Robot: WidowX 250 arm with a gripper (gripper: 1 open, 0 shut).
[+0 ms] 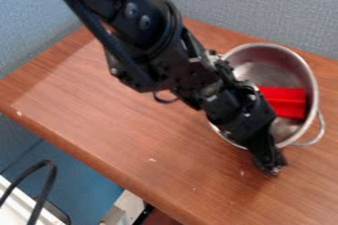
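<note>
A steel pot [278, 63] with wire handles stands on the wooden table at the right, with a red object [286, 101] inside it. My black arm reaches down from the top left, and its gripper [268, 162] hangs over the pot's front left rim, tip pointing down near the table. The arm hides part of the pot. I cannot see clearly what, if anything, is between the fingers.
The wooden table [113, 135] is clear on the left and in front. Padded blue-grey walls [258, 7] border it behind and to the left. A cable and white item [20, 209] lie below the table's near left edge.
</note>
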